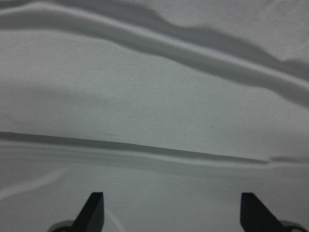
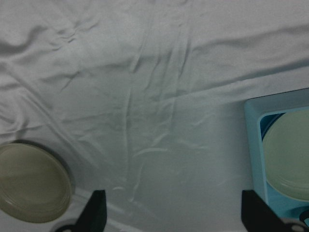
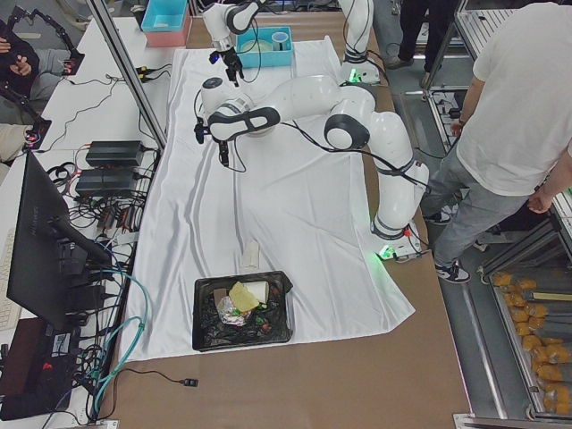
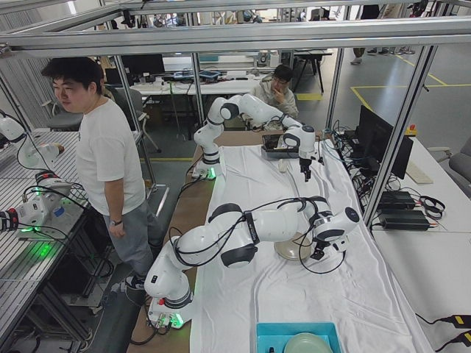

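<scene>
My left gripper (image 3: 212,143) hangs over the white cloth, its fingers open with only cloth beneath in the left wrist view. My right gripper (image 4: 318,248) is above the cloth between a beige plate (image 2: 34,183) and a light-blue bin (image 2: 256,150). It stands open, empty. The bin holds a pale green plate (image 2: 287,154) and a cup (image 3: 279,41). At the table's other end sits a black tray (image 3: 206,313) with a yellow piece (image 3: 242,296) and other items in it.
A small pale item (image 3: 250,255) lies beside the black tray. A metal post (image 3: 134,80), monitor (image 3: 36,241) and cables line one side; a person (image 3: 505,116) stands on the other. The middle of the cloth is largely clear.
</scene>
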